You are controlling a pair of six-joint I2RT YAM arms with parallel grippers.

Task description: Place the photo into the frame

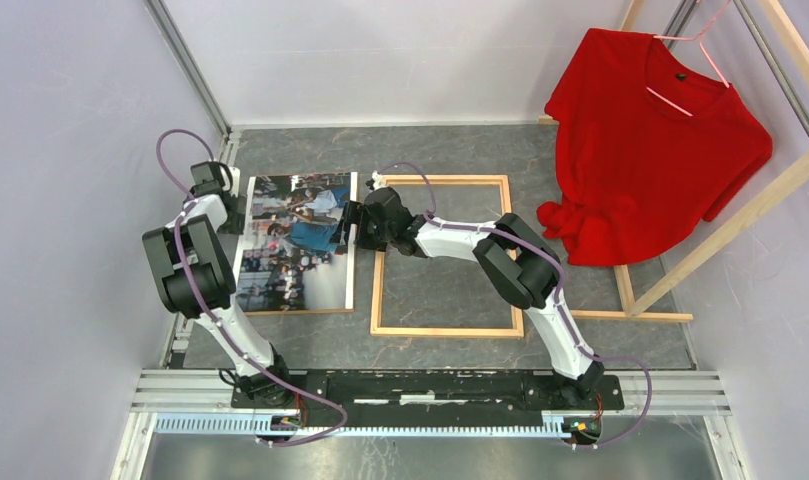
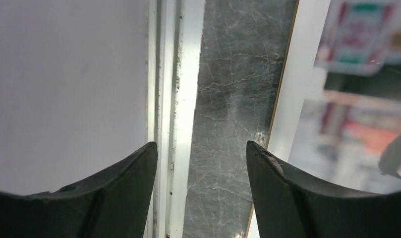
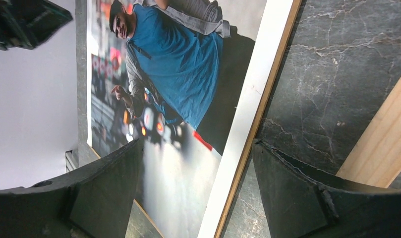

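Note:
The photo point(image 1: 290, 290), a white-bordered board with a street scene, lies flat on the grey floor at the left. To its right lies the empty wooden frame point(image 1: 445, 332). My left gripper stands open over the strip of floor beside the photo's left edge point(image 2: 287, 114), with nothing between its fingers. Open as well, my right gripper is at the photo's right edge. In the right wrist view that white edge point(image 3: 245, 119) runs between its fingers, and one finger appears close to the edge. The frame's left bar point(image 3: 379, 134) lies just beyond.
Left of the photo there is only a narrow floor gap before the white rail point(image 2: 183, 114) and the wall. A red shirt point(image 1: 650, 150) hangs on a wooden rack point(image 1: 750, 215) at the right. Bare floor point(image 1: 430, 150) lies behind the frame.

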